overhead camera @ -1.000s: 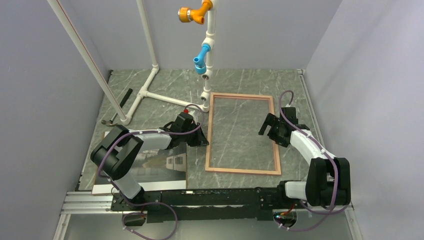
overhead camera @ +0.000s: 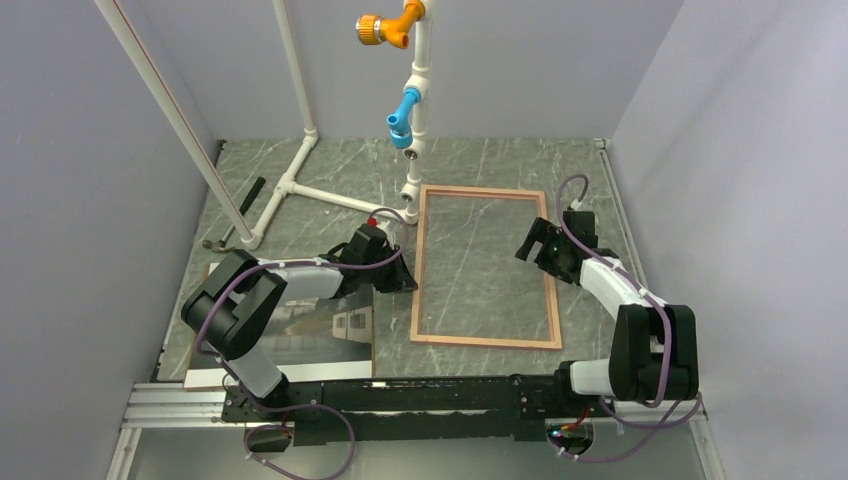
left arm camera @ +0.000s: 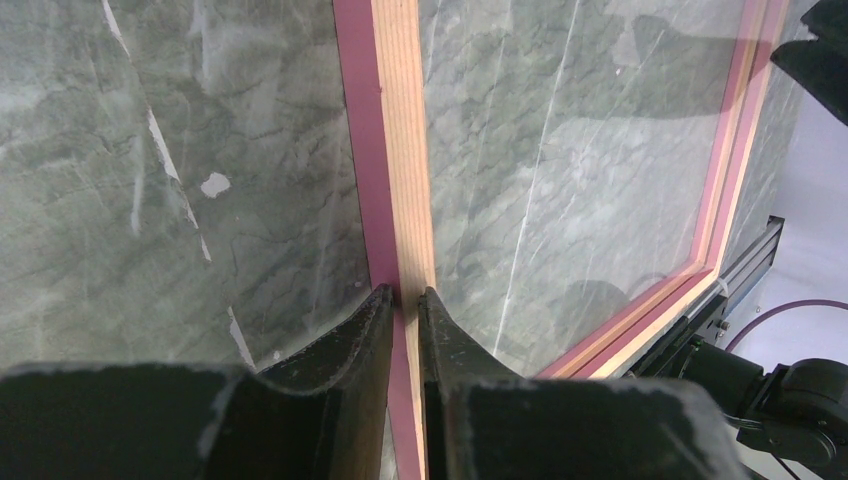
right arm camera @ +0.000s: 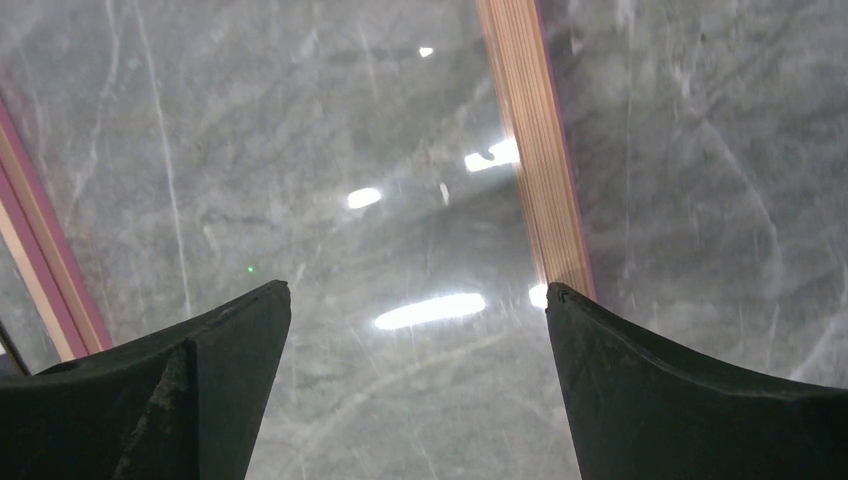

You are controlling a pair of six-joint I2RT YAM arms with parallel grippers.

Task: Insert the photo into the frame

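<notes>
The empty-looking wooden frame (overhead camera: 485,341) lies flat on the grey table. My left gripper (overhead camera: 408,287) is shut on its left rail (left arm camera: 402,130), with one fingertip on each side of the wood in the left wrist view. Above the right part of the frame, my right gripper (overhead camera: 532,258) stands open; the right wrist view shows nothing between its wide fingers, and the right rail (right arm camera: 545,160) runs down to the right fingertip. The photo (overhead camera: 350,345), a greyish picture with a pale border, rests at the front left, partly covered by my left arm.
White pipes (overhead camera: 345,201) stand behind the frame's left side, carrying blue (overhead camera: 402,118) and orange (overhead camera: 385,28) fittings. A dark-handled tool (overhead camera: 252,196) lies at the far left. A black beam (overhead camera: 430,395) borders the table's front. Bare table shows behind the frame.
My right forearm has shifted very slightly away from the front edge, its gripper moving a little toward the back and open. The left arm, frame and photo look unmoved.
</notes>
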